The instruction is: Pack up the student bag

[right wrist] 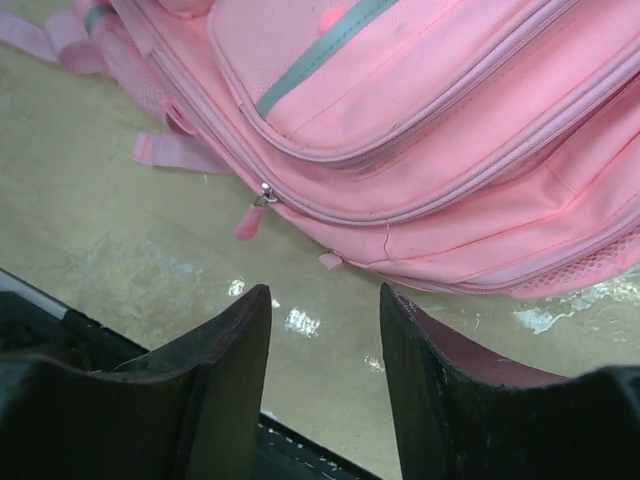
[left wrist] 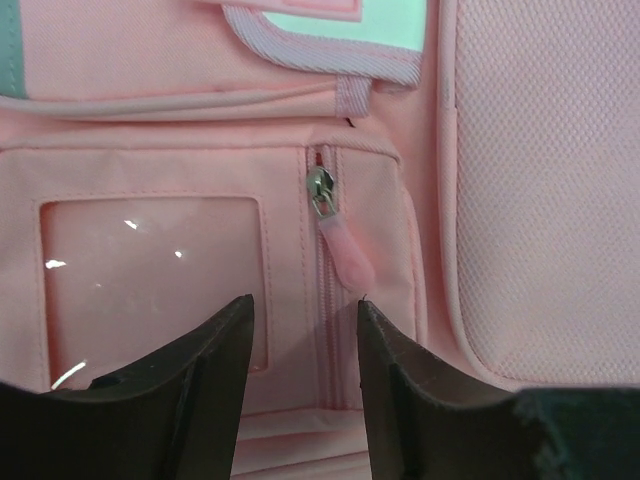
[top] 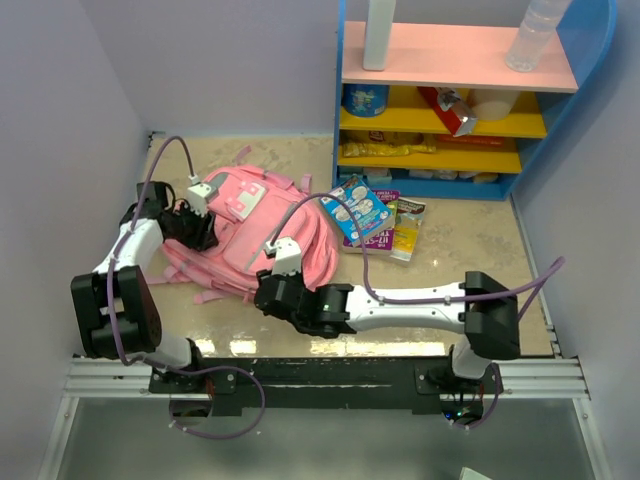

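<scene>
The pink student bag (top: 250, 228) lies flat on the table at the left, its zips and pocket facing up. Above its left part hovers my left gripper (top: 205, 238); in the left wrist view its fingers (left wrist: 225, 345) stand apart over the clear-windowed pocket (left wrist: 150, 280) and a pink zip pull (left wrist: 345, 255). Nothing is held there. My right gripper is open and empty by the bag's front edge. In the right wrist view, a zip pull (right wrist: 250, 220) hangs off that edge, up and left of the fingertips.
Books, one blue (top: 358, 212), one purple (top: 381, 240) and one yellow (top: 404, 243), lie right of the bag. Behind them stands a blue shelf (top: 430, 188) with several items. The table's right side (top: 480, 245) is clear.
</scene>
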